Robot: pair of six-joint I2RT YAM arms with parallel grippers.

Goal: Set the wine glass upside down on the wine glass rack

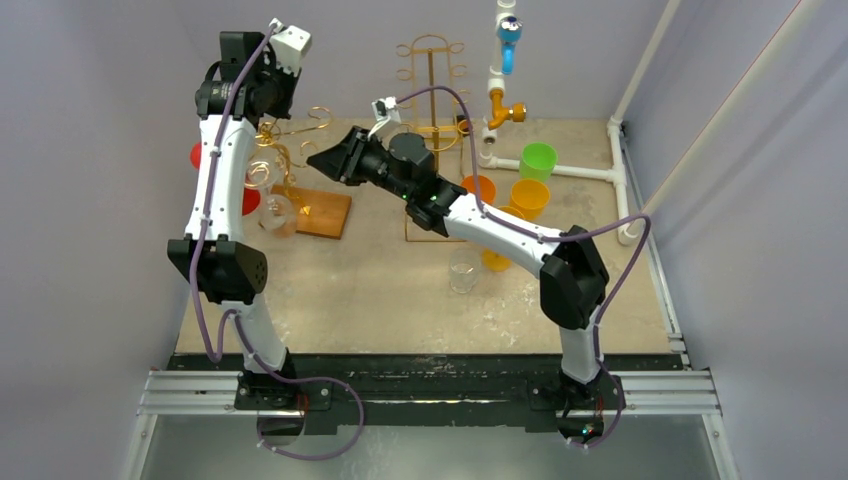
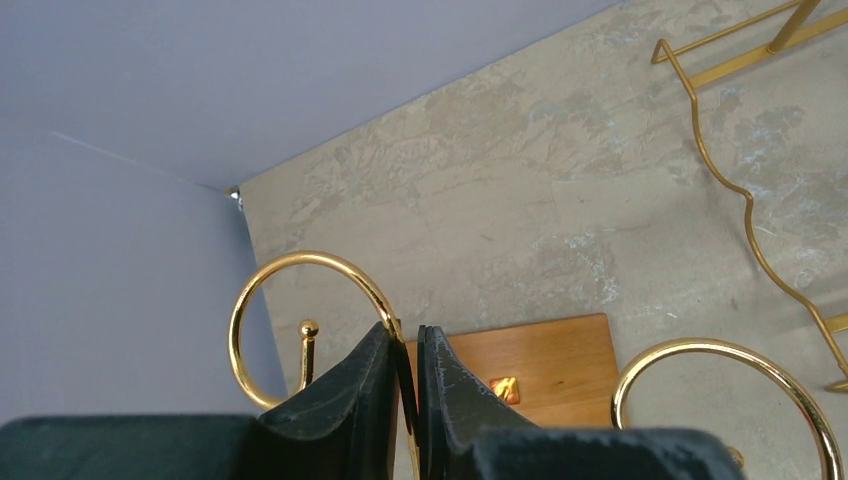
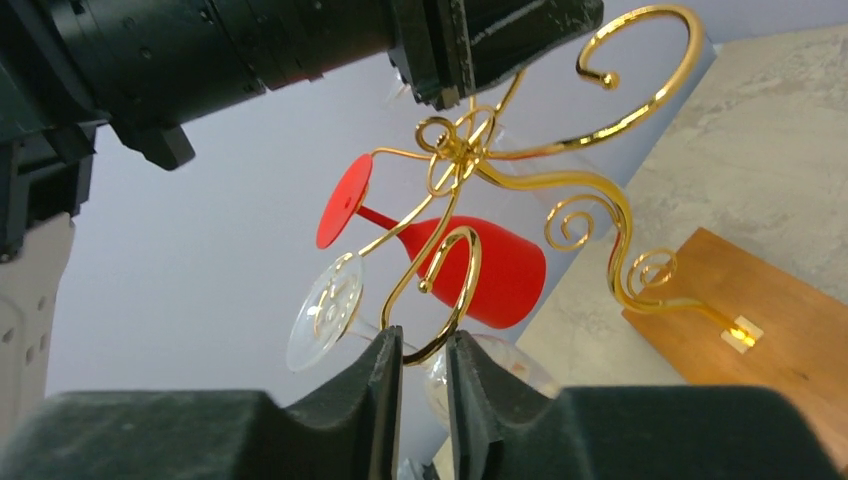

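The gold wine glass rack [image 1: 300,145] stands on a wooden base [image 1: 325,213] at the left of the table. Its curled wire arm [image 2: 372,290] passes between the fingers of my left gripper, which is shut on it. On the rack hang a red wine glass [image 3: 495,265] and a clear wine glass [image 3: 335,295], both with foot up and bowl down. My right gripper is part open, with no glass held between its fingers. From the top view, this gripper [image 1: 312,165] is just right of the rack; its wrist view shows a gold hook loop beyond the fingertips.
A tall gold wire stand [image 1: 430,85] is behind the right arm. To its right are a green cup [image 1: 538,160], orange cups and a pipe with a blue-handled tap [image 1: 508,45]. A clear glass [image 1: 464,270] sits mid-table; the front left is clear.
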